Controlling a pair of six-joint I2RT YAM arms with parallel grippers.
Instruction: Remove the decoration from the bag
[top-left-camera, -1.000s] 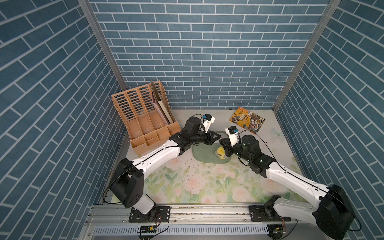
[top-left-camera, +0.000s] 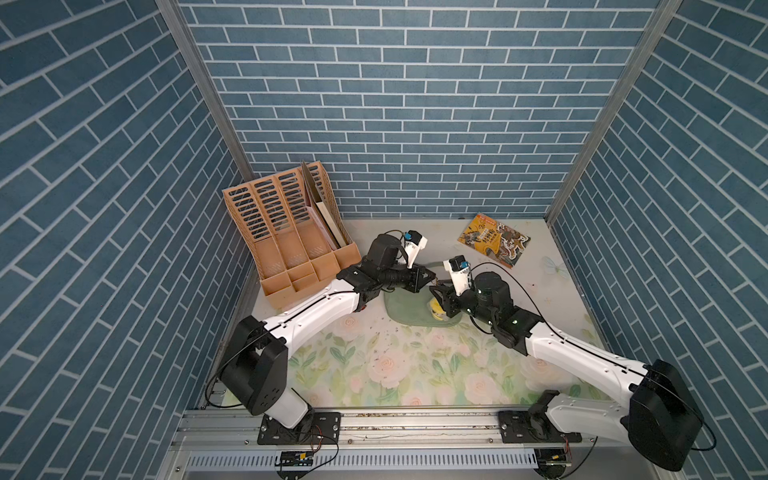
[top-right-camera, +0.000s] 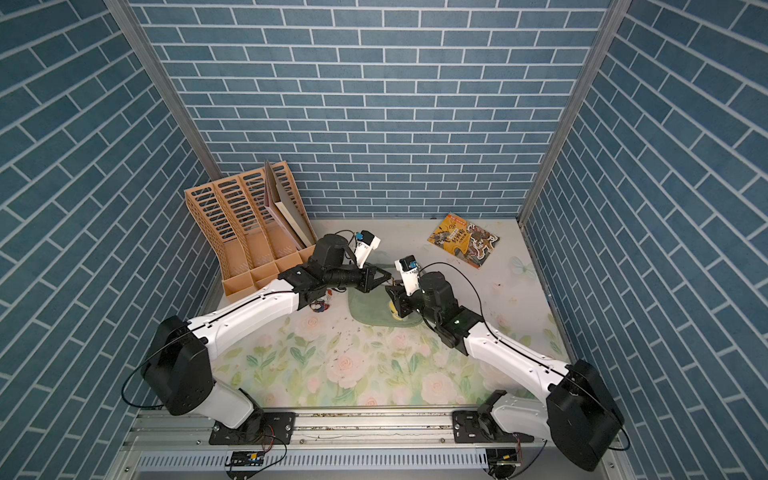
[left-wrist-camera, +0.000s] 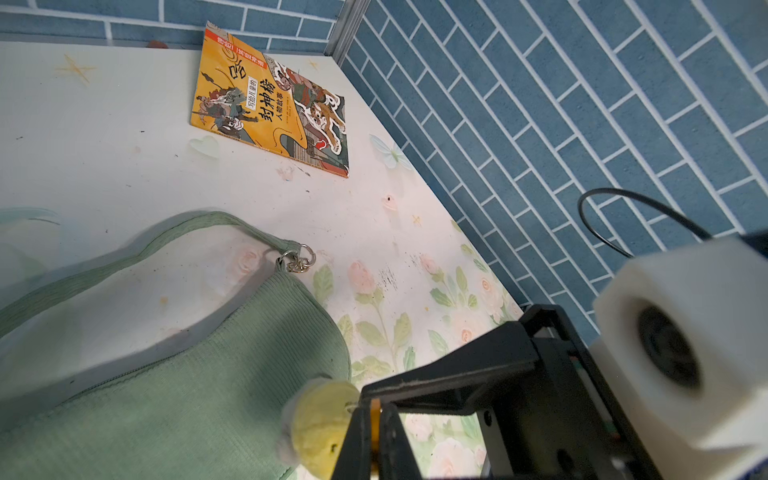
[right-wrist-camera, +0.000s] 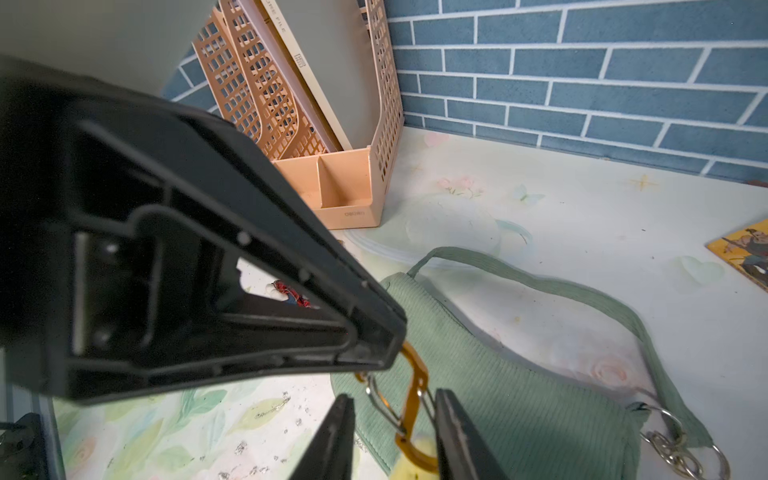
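Observation:
The green corduroy bag (left-wrist-camera: 200, 384) lies on the table under both grippers, its strap and metal ring behind it. A yellow decoration (left-wrist-camera: 320, 424) hangs at its front right, with a gold clasp (right-wrist-camera: 412, 404) raised between the grippers. My left gripper is shut, its fingertips at the clasp; whether anything is pinched there is unclear. My right gripper (top-left-camera: 440, 292) is at the clasp from the right, its fingers partly apart and close around the top of it; whether they touch it is hard to tell.
A tan slotted organiser (top-left-camera: 272, 224) with folders stands at back left. An orange book (left-wrist-camera: 264, 104) lies at back right. A small red-and-white item (top-right-camera: 320, 305) lies beneath the left arm. The table front is clear.
Over the last second my right gripper has moved slightly left and down toward the left one. The left gripper has shifted slightly; the yellow decoration moved a little left.

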